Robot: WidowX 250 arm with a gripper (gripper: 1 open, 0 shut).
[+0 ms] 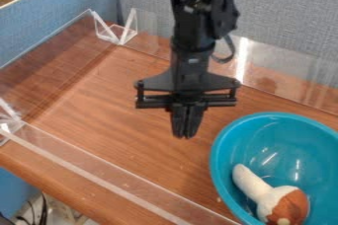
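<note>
My gripper [185, 120] hangs above the wooden table, left of a teal bowl [231, 140], with its fingers shut and nothing visible between them. In the bowl at lower right lies a toy [280, 203] with a long white stalk and a brown-and-white round end.
The wooden table [99, 106] is bare to the left. Clear acrylic walls edge it, with clear triangular brackets [114, 32] at the back left. A grey panel stands behind, and cables hang below the front left.
</note>
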